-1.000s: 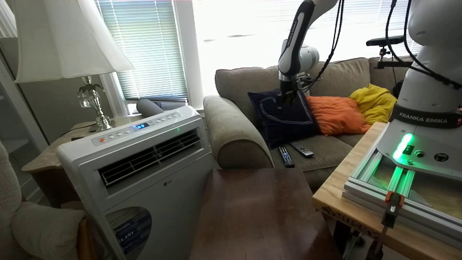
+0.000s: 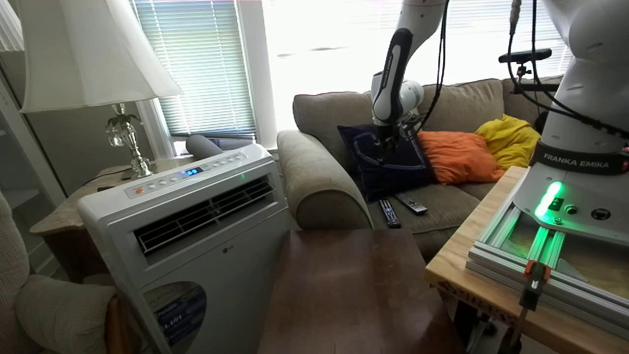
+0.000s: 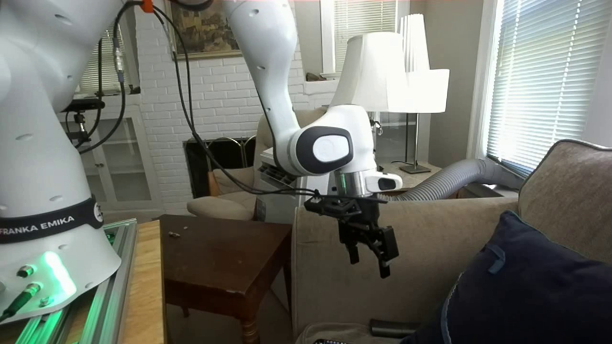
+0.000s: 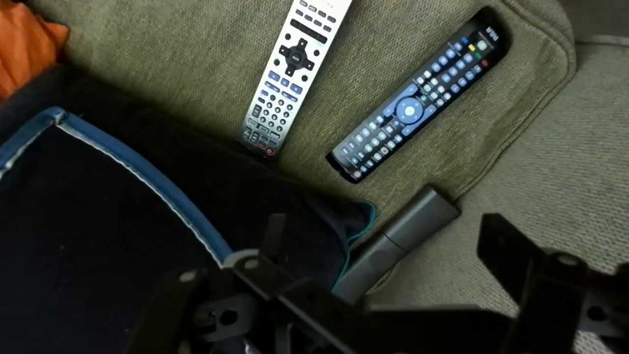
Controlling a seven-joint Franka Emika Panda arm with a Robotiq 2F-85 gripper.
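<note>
Above the sofa seat, my gripper [image 3: 370,265] points downward, its fingers apart with nothing between them. From the wrist view, a dark grey slim object [image 4: 413,221], perhaps a remote, lies below the gap between the fingers; part of it is hidden by the gripper. Farther up in that view are a black remote [image 4: 408,109] with blue-lit-looking buttons and a silver remote [image 4: 289,88], side by side on the seat. The navy pillow [image 4: 106,236] with blue trim touches or overlaps the grey object's near side.
The sofa arm [image 2: 330,183] rises beside the gripper. An orange pillow [image 2: 457,156] and a yellow pillow [image 2: 510,138] lean farther along the sofa. The brown table [image 2: 354,289] in front looks mostly bare. A portable air conditioner [image 2: 236,265] stands left of it.
The arm has lowered and shifted slightly left in exterior view 1, bringing the gripper down in front of the navy pillow. The remotes and pillows have not moved.
</note>
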